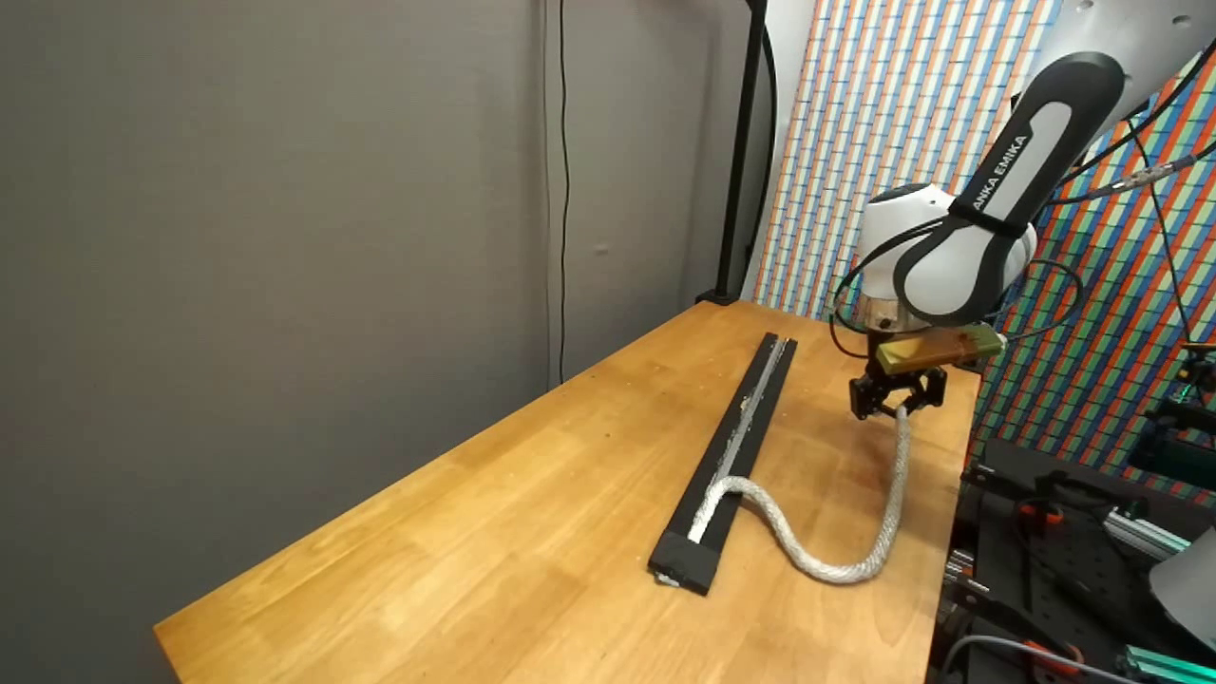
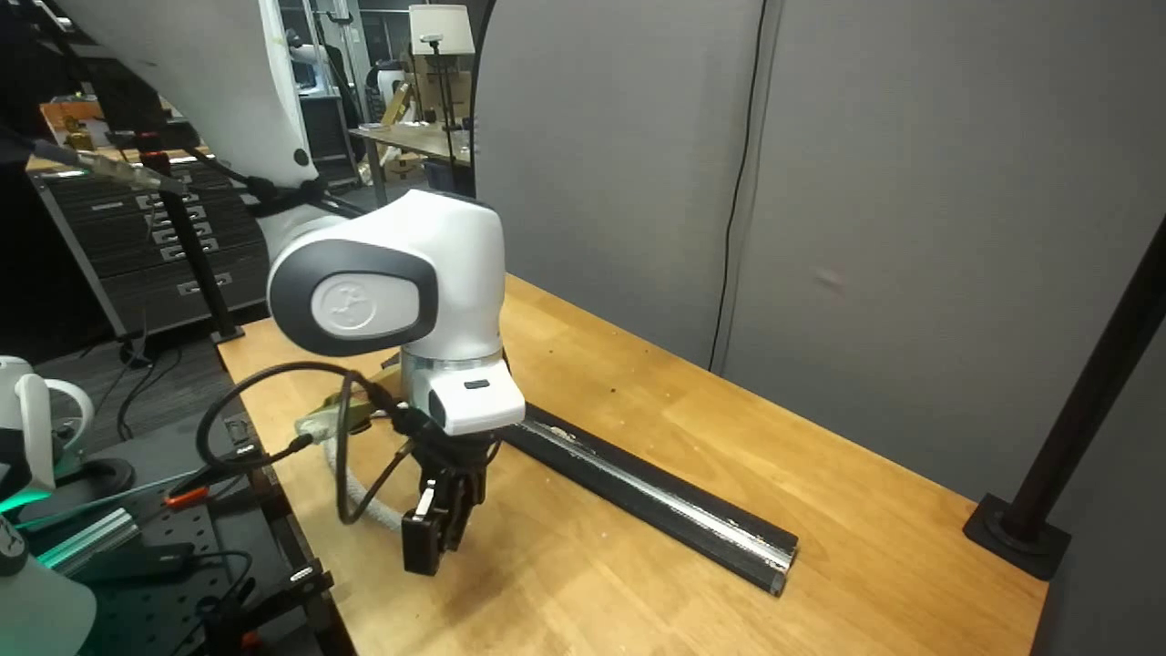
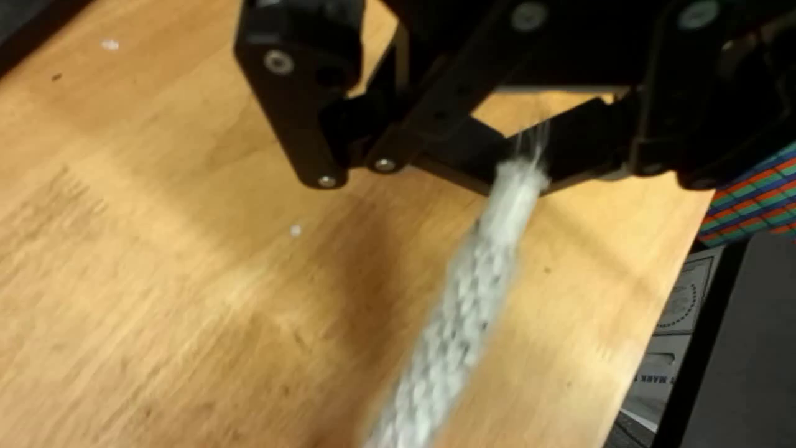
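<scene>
A light grey braided rope [image 1: 844,572] runs from the near end of a black channel strip [image 1: 730,439], curves over the table, then rises to my gripper [image 1: 898,410]. In the wrist view the rope's frayed end [image 3: 517,190] sits at the meeting fingertips of my gripper, with loose fibres over the dark fingers. The gripper is shut on that end and hangs above the table, to the right of the strip in exterior view 1. In exterior view 2 the arm hides most of the rope [image 2: 377,508].
The wooden table [image 1: 490,547] has wide clear room left of the strip. A black pole [image 2: 1049,481] stands at its far corner, and a grey wall [image 1: 285,228] runs along one side. Beyond the right edge lies a dark cart [image 1: 1060,593] with assorted equipment.
</scene>
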